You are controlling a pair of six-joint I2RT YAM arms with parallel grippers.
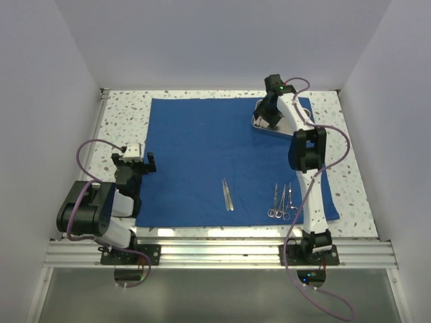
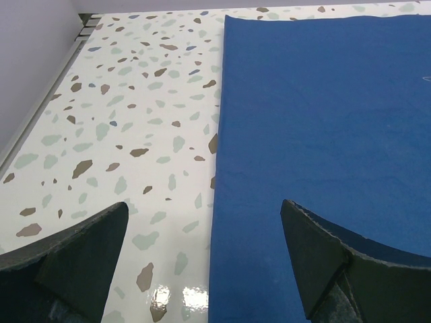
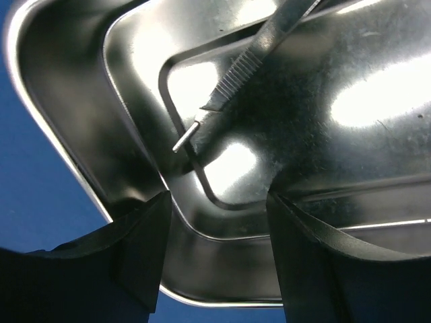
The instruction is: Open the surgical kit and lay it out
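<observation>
A steel tray (image 1: 258, 130) sits at the back right of the blue cloth (image 1: 195, 148). Inside it lies a slender metal instrument (image 3: 246, 67) with a ridged grip and narrow tip. My right gripper is open over the tray's corner, the instrument just beyond its fingers. My left gripper is open above the left edge of the cloth, holding nothing. Two slim instruments (image 1: 227, 195) lie at the front middle of the cloth; several scissor-like tools (image 1: 283, 202) form a row at front right.
Speckled white table (image 1: 350, 161) borders the cloth, with walls at the sides and back. The middle and back left of the cloth are clear.
</observation>
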